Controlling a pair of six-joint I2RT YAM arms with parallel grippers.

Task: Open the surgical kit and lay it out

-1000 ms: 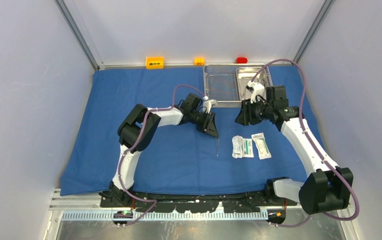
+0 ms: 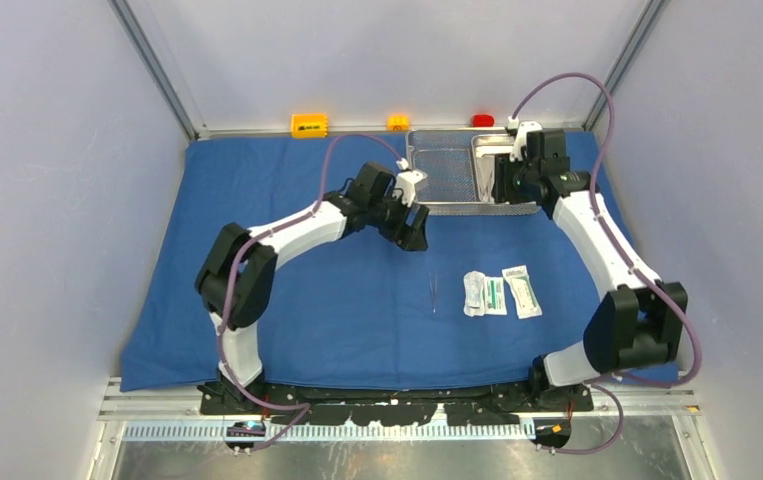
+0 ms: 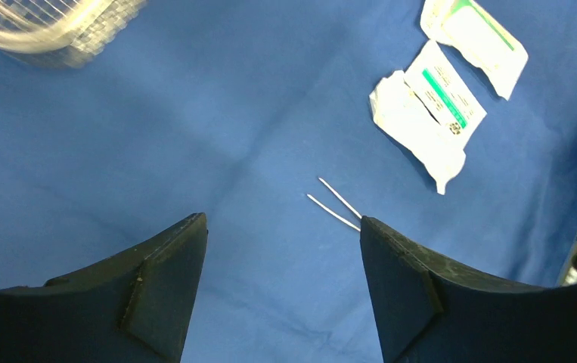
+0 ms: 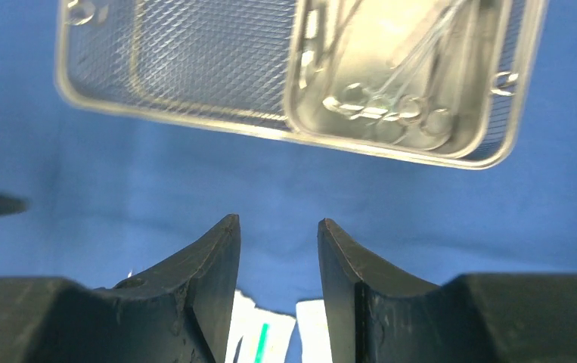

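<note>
A wire-mesh basket (image 2: 444, 168) lies at the back right, holding a steel inner tray (image 2: 492, 141). Several metal instruments with ring handles (image 4: 414, 110) rest in that tray. Thin tweezers (image 2: 433, 294) lie alone on the blue cloth; their two prongs (image 3: 335, 212) show beside a left fingertip. My left gripper (image 2: 405, 242) hovers in front of the basket's left corner, open and empty. Over the basket's right part in the top view, my right gripper (image 2: 503, 192) is open with nothing between its fingers, covering some of the inner tray.
Several white packets (image 2: 494, 296) with green print lie in a row at the front right of the cloth. A yellow bin (image 2: 309, 125), a smaller yellow piece (image 2: 398, 122) and a red piece (image 2: 482, 120) stand along the back edge. The cloth's left side is clear.
My right gripper has moved back from the bare cloth to over the basket. The left gripper has drawn back and slightly left, away from the tweezers, which lie where they were.
</note>
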